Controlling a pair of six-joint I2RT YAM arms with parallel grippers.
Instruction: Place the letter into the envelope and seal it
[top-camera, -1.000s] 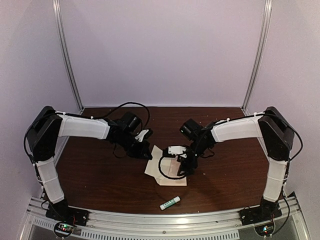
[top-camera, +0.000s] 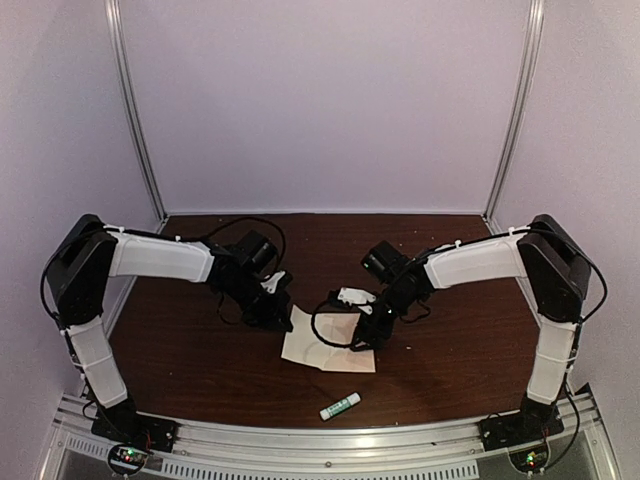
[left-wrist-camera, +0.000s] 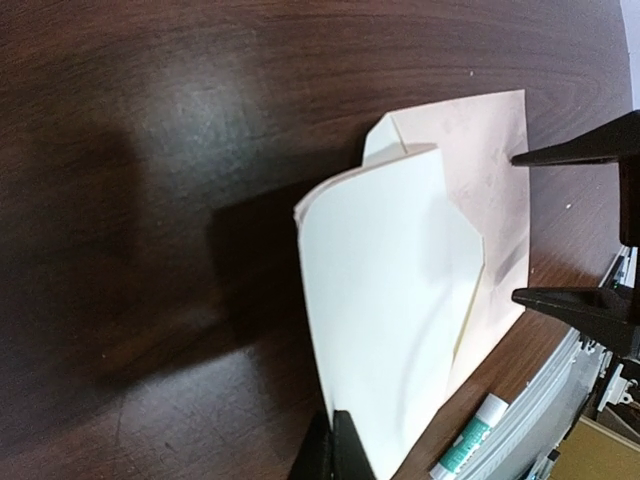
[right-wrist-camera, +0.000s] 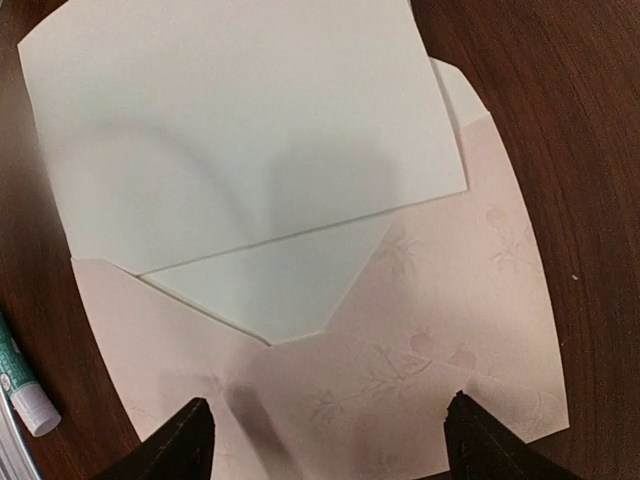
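Note:
A folded white letter (left-wrist-camera: 380, 290) lies partly over the open pink envelope (right-wrist-camera: 440, 300), whose flap edge shows beneath it. My left gripper is shut on the letter's edge, which rises toward its fingertips in the left wrist view. My right gripper hovers over the pink envelope, fingers apart with nothing visible held between them. In the top view the grippers are apart, at the left and right sides of the papers at the middle of the table.
A glue stick (top-camera: 339, 406) lies near the front edge of the wooden table (top-camera: 470, 360). The table's sides and back are clear.
My left gripper has moved slightly left and toward the front, with the white paper shifting the same way. The right gripper has moved only slightly.

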